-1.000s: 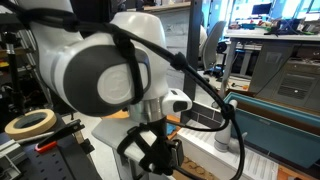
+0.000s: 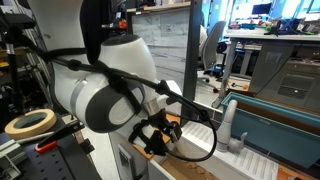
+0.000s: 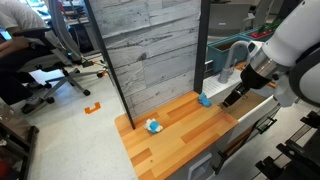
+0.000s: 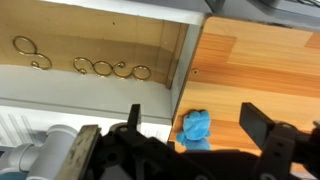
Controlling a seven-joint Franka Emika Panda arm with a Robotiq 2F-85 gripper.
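In the wrist view my gripper shows its two dark fingers far apart, with nothing held between them. Past the gap, a crumpled blue object [image 4: 195,126] lies on the wooden tabletop [image 4: 245,60]; exterior view 2 shows a similar blue piece [image 3: 205,100] just left of my gripper [image 3: 232,99]. An open white drawer [image 4: 150,92] lies on the left side of the wrist view, with several brass-coloured rings [image 4: 102,68] on its brown bottom. In exterior view 1 the arm covers much of the wooden top and the fingertips are hard to make out.
A pale faucet [image 2: 228,122] stands beside the teal bin [image 2: 270,132]. A blue-and-white item [image 3: 153,126] rests farther along the wooden top. A tall plank panel [image 3: 160,45] borders the back of the top, and a tape roll [image 2: 30,124] sits near the arm's base.
In exterior view 1 the arm's wrist and gripper have swung up and back, away from the front, uncovering more of the drawer. No object has visibly moved.
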